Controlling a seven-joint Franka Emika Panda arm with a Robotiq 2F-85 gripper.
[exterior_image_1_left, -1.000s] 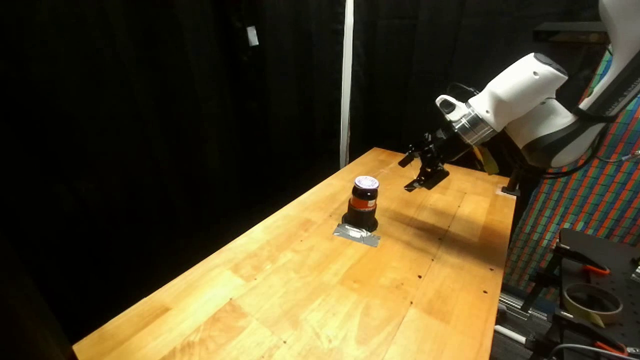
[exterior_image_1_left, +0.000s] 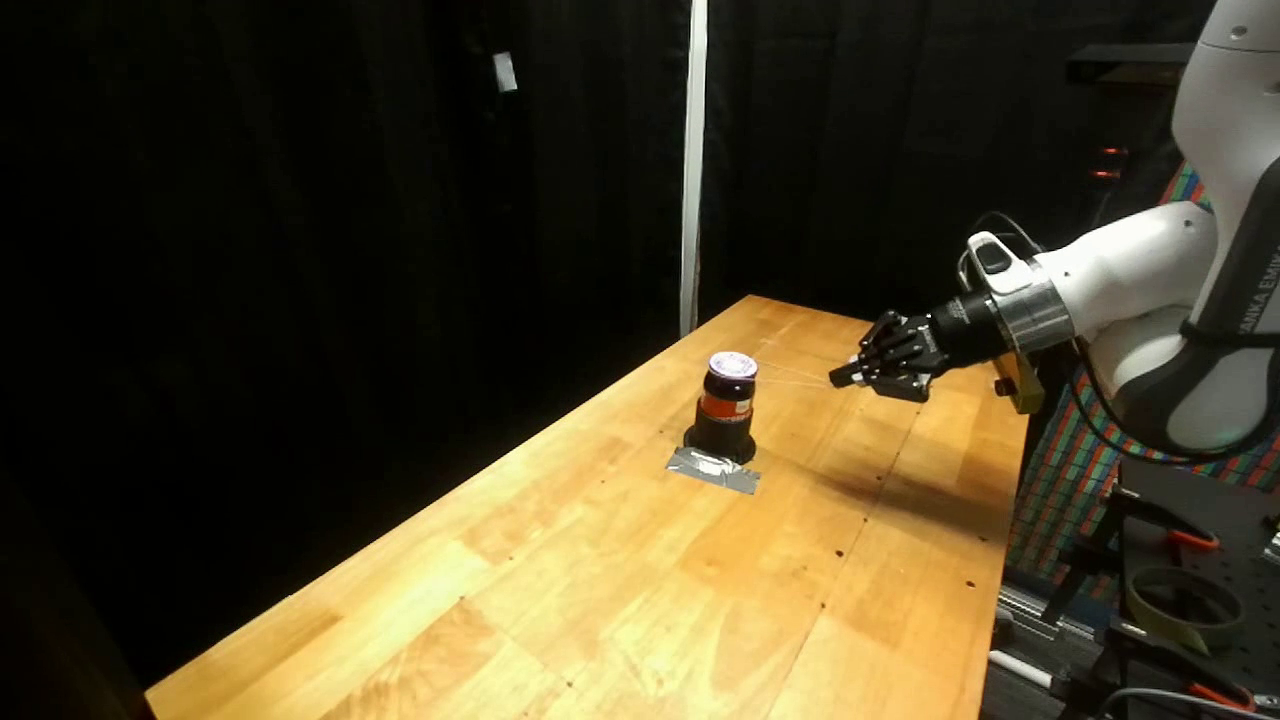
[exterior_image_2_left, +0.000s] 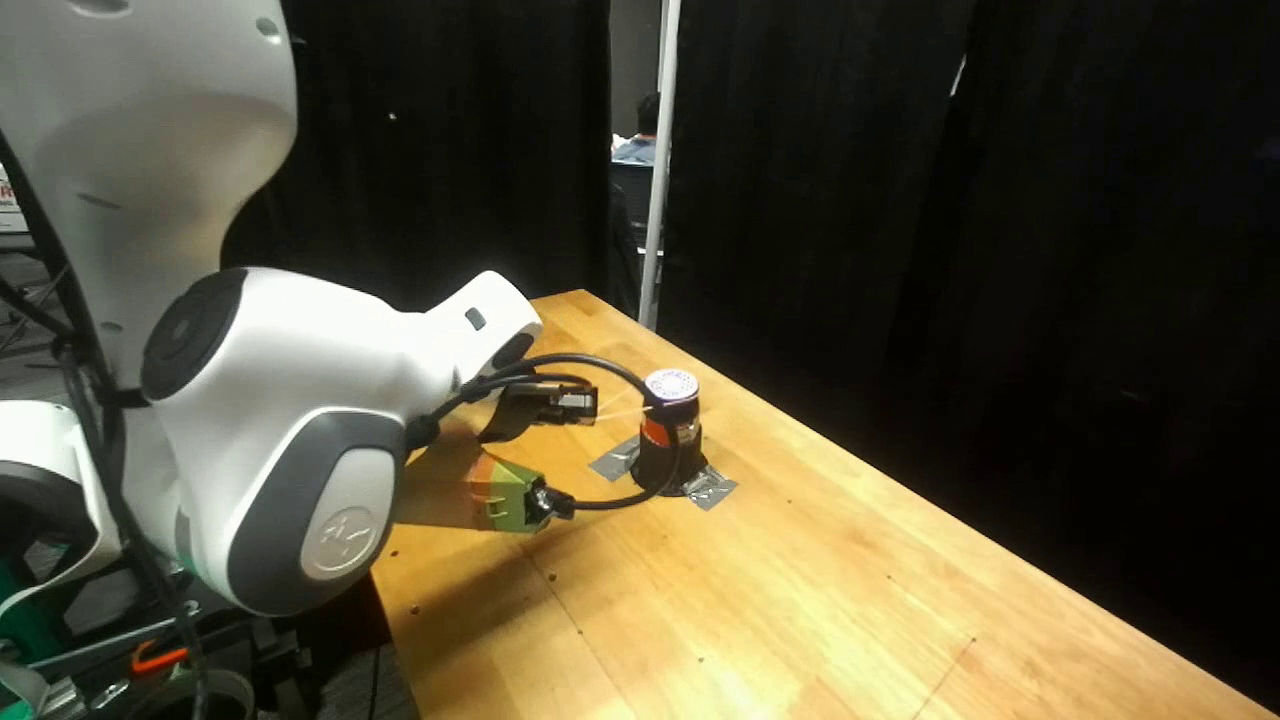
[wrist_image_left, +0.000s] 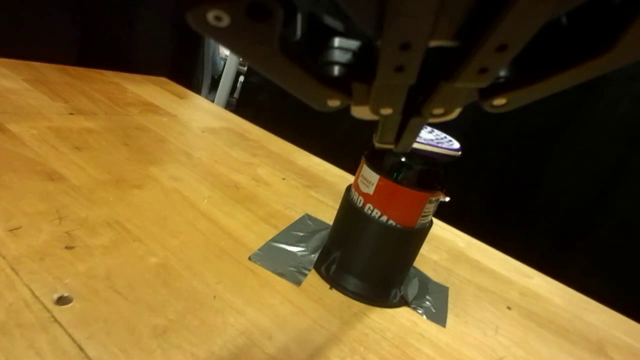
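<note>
A dark jar (exterior_image_1_left: 727, 406) with a red label and a purple-and-white lid (exterior_image_2_left: 672, 384) stands upright in a black holder (wrist_image_left: 373, 258). Two pale strands of a thin elastic band (exterior_image_1_left: 792, 384) run taut from just under the lid to my gripper (exterior_image_1_left: 840, 377). My gripper is shut on the band, to the right of the jar in exterior view 1 and clear of the tabletop. In the wrist view its fingertips (wrist_image_left: 408, 141) lie close together, overlapping the lid in the picture. How the band goes round the jar's far side is hidden.
Grey tape (wrist_image_left: 292, 247) fixes the holder to the wooden table (exterior_image_1_left: 672, 600). Most of the tabletop is bare. Black curtains hang behind, and a pale pole (exterior_image_1_left: 692, 168) rises beyond the table's edge. A cable (exterior_image_2_left: 612, 502) loops out from the arm.
My gripper has gone from open to shut. It has moved back from the jar, rightward in exterior view 1, and turned flatter. Strands now stretch between it and the jar, which has stayed put.
</note>
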